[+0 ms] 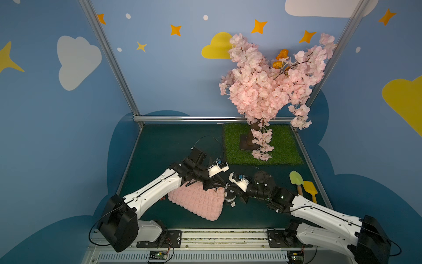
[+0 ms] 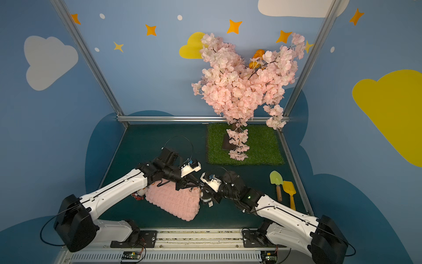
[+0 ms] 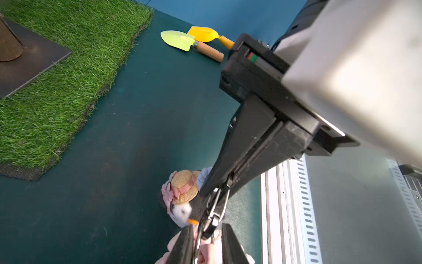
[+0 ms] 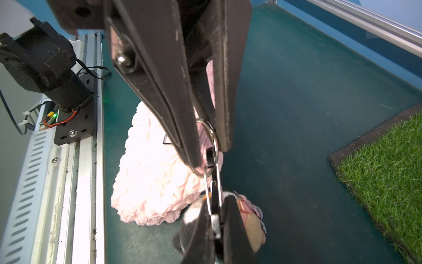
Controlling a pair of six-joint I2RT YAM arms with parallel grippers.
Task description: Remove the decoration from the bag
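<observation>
A pink quilted bag [image 1: 195,202] lies on the table under my left gripper, with a plush decoration [image 4: 250,222] wearing a straw hat beside its right end. My grippers meet above the decoration. A metal clasp with a ring [image 3: 213,211] runs between them. In the left wrist view my left fingers stand a little apart around the clasp; whether they grip it I cannot tell. My right gripper is shut at the clasp's metal bar, seen in the right wrist view.
A grass mat [image 1: 285,145] with a blossom tree [image 1: 263,88] stands at the back right. A green trowel [image 1: 295,178] and yellow shovel [image 1: 310,188] lie at the right. The back left of the table is mostly clear.
</observation>
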